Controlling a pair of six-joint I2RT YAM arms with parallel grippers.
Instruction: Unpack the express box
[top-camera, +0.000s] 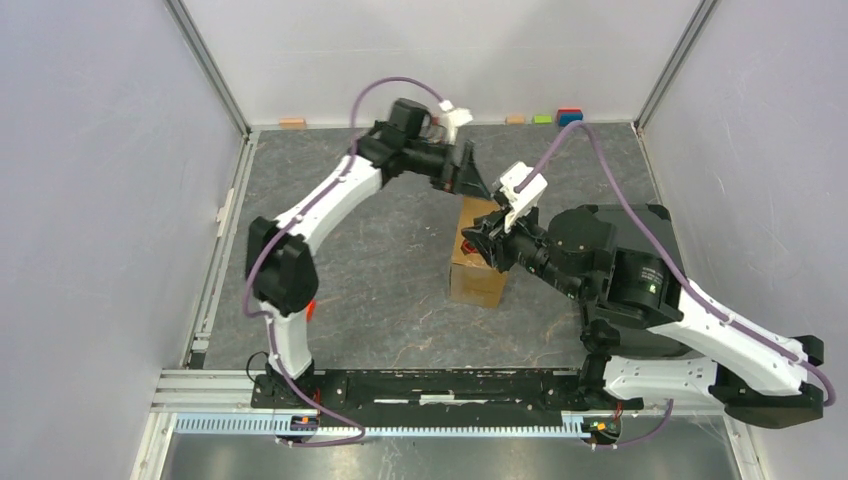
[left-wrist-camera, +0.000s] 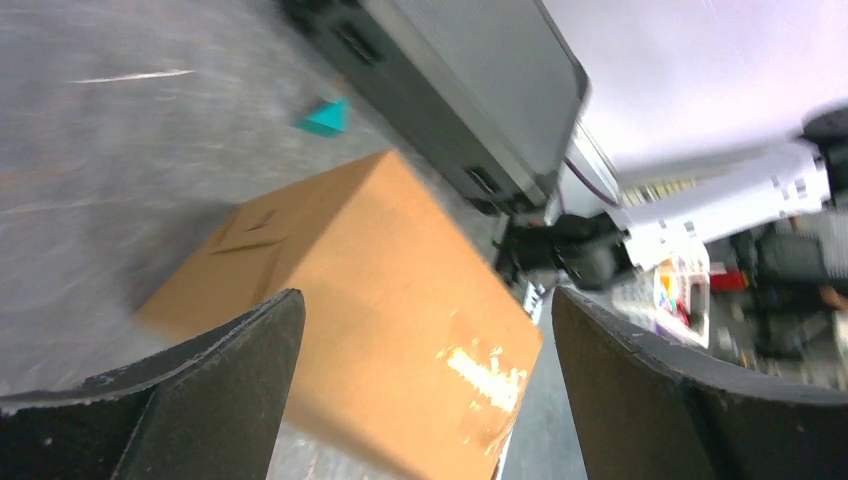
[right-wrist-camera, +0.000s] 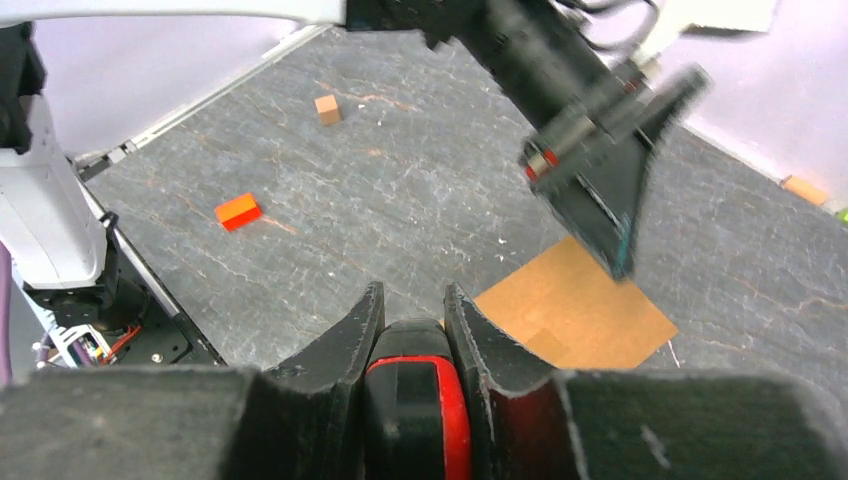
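Note:
A cardboard box stands on the grey table right of middle; its top face and taped sides show in the wrist views. My right gripper is shut on a red-and-black object at the box in the top view. Whether that object is clear of the box cannot be told. My left gripper is open above the box, blurred in the top view, with nothing held between its fingers.
A large black case occupies the right side. Small coloured blocks, including a blue one, line the back edge. An orange block lies on the left. The left-middle table is clear.

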